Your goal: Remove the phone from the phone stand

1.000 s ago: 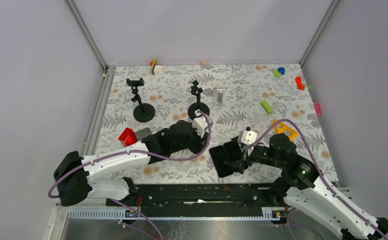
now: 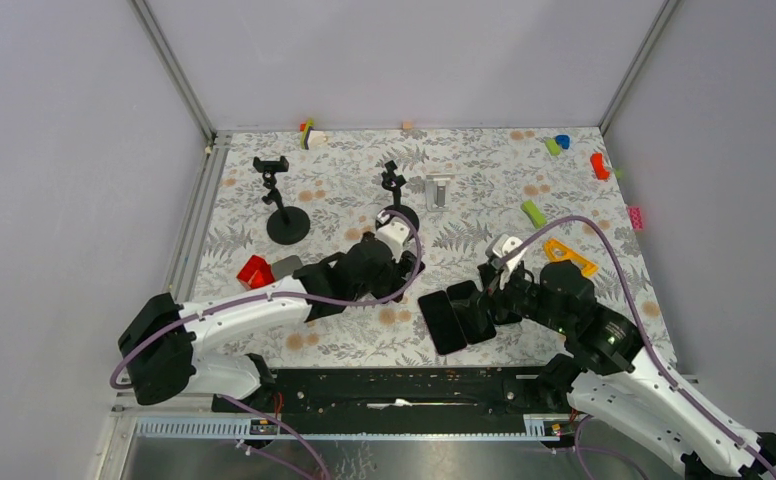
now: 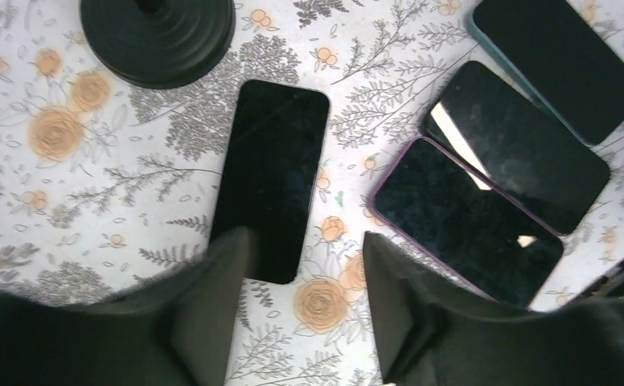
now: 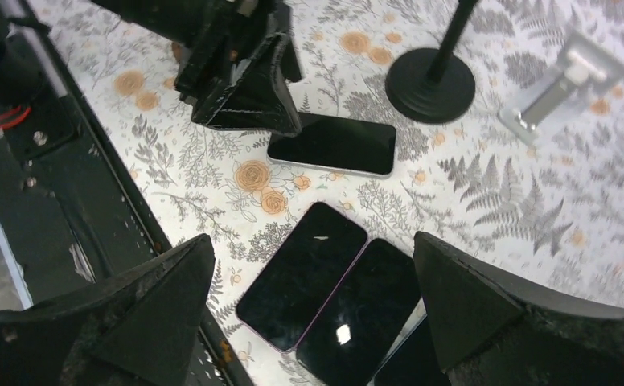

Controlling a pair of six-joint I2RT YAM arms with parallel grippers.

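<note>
Two black phone stands, the left one [image 2: 288, 224] and the middle one [image 2: 394, 184], stand with no phone in them. A black phone [image 3: 273, 173] lies flat on the floral table near the middle stand's round base [image 3: 160, 44]. My left gripper is over that phone's near end, its fingers apart and nothing seen held. Three more phones lie side by side to the right: a purple-edged one [image 3: 461, 217], a middle one [image 3: 526, 145] and a blue-edged one [image 3: 562, 60]. Above them, my right gripper is open and empty.
A white holder [image 2: 438, 192] stands right of the middle stand. A red block [image 2: 255, 273] and a grey piece [image 2: 286, 266] lie by the left arm. An orange triangle [image 2: 571, 257] and a green block [image 2: 534, 213] are at right. The back middle is mostly clear.
My right gripper has moved up the picture and slightly right, uncovering more of the phones. The left gripper has shifted slightly, its wrist moving up the picture. The stands have not moved.
</note>
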